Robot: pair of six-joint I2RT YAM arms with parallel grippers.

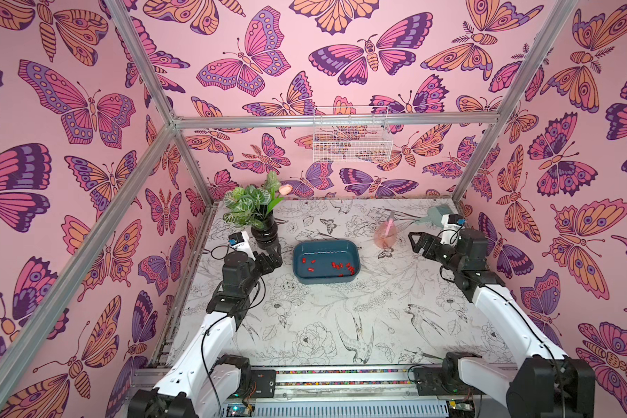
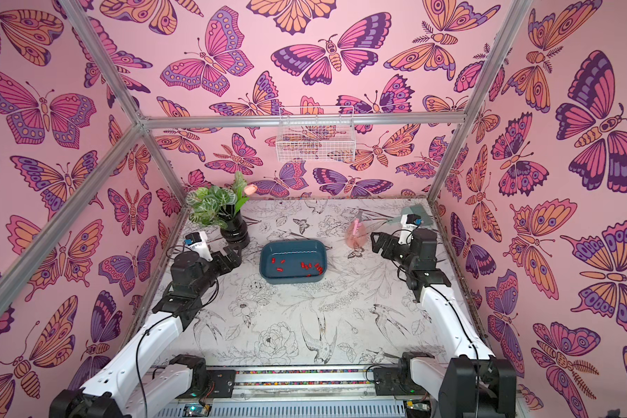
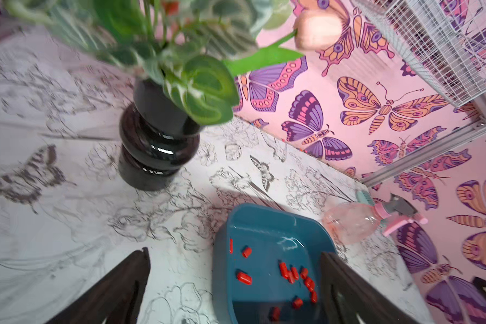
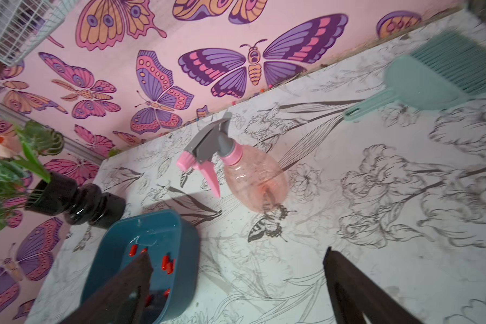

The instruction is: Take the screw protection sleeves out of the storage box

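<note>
A dark blue storage box stands mid-table, with several small red screw protection sleeves lying scattered on its floor, most toward its right end. In the left wrist view the sleeves show clearly inside the box. My left gripper is raised at the left of the box, open and empty. Over on the right side, past the spray bottle, my right gripper is open too, nothing between its fingers. In the right wrist view the near wall of the box hides part of its contents.
A black vase with a plant stands behind my left gripper. Between the box and my right gripper is a pink spray bottle; a green dustpan lies at the back right. The front of the table is clear.
</note>
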